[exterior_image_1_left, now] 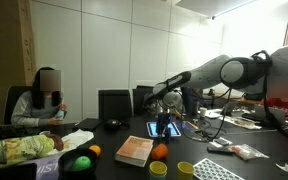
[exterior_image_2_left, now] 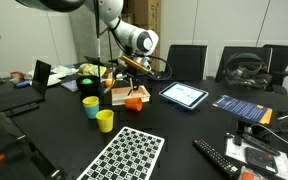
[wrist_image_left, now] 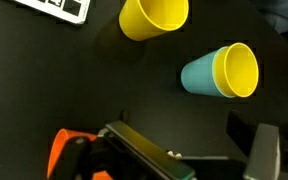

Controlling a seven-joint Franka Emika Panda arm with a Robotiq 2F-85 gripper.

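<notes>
My gripper stands open above the dark table, with nothing held between its fingers. At the lower left of the wrist view, an orange cup (wrist_image_left: 59, 150) is partly hidden by one finger. It appears to lie on its side in exterior view 2, where this orange cup (exterior_image_2_left: 134, 103) rests beside a flat box or book (exterior_image_2_left: 121, 95). Farther off from the fingers, a yellow cup (wrist_image_left: 154, 14) and a blue cup with a yellow inside (wrist_image_left: 221, 72) are apart from each other. The gripper (exterior_image_2_left: 136, 66) hangs over the back of the table in that view.
A white dotted panel (exterior_image_2_left: 124, 156) lies near the front. The tablet (exterior_image_2_left: 184, 94) rests at the back, and a black remote control (exterior_image_2_left: 215, 157) sits on the right with cables and packets around it. A black bowl (exterior_image_1_left: 70, 168) holds something green. Much of the middle right is clear.
</notes>
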